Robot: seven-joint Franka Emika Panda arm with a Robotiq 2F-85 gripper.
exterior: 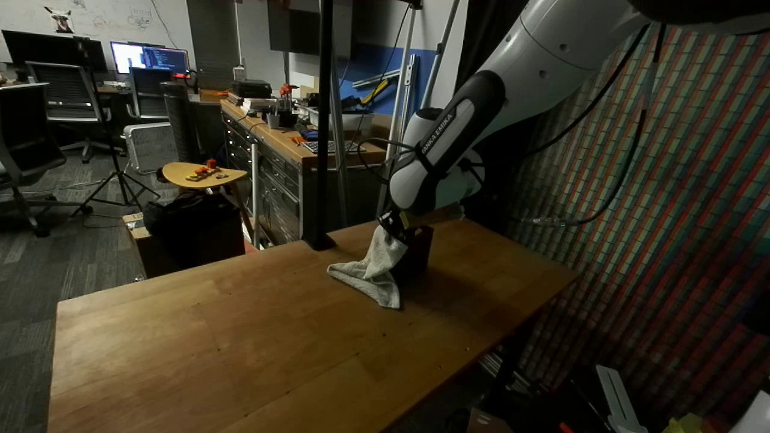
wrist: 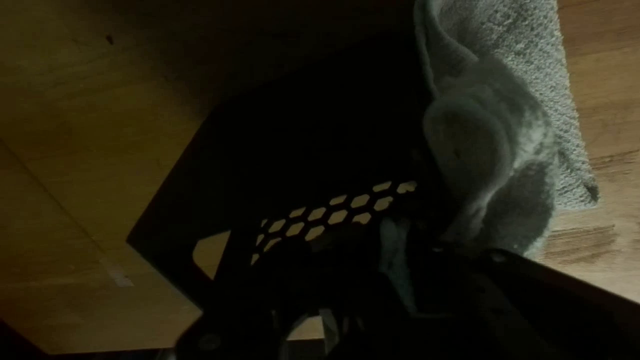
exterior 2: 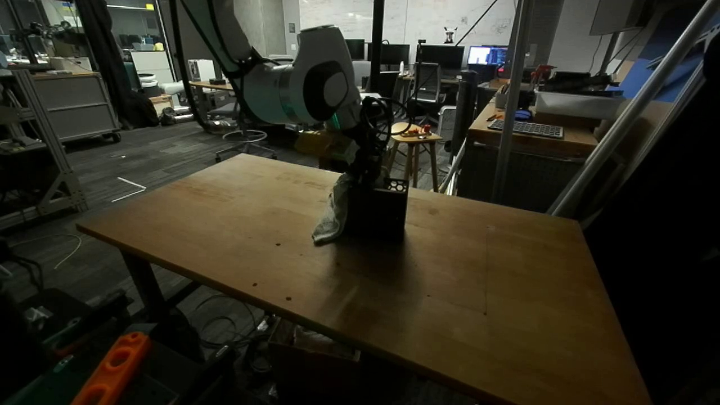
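A light grey cloth (exterior: 376, 261) drapes from my gripper (exterior: 396, 221) down the side of a black box (exterior: 415, 256). Its lower part spreads on the table beside the box. In exterior view 2, the cloth (exterior 2: 332, 215) hangs at the left of the box (exterior 2: 375, 217), with my gripper low at its top. The wrist view shows the cloth (wrist: 489, 138) folded along the box's right side, and a fold of it runs in between the dark fingers. My gripper is shut on the cloth; its fingertips are mostly lost in shadow. Honeycomb holes pierce one wall of the box (wrist: 312, 138).
The wooden table (exterior: 238, 346) is bare apart from the box and cloth, with wide free room at the front and left. A black upright post (exterior: 324, 144) stands at its back edge, near the cloth.
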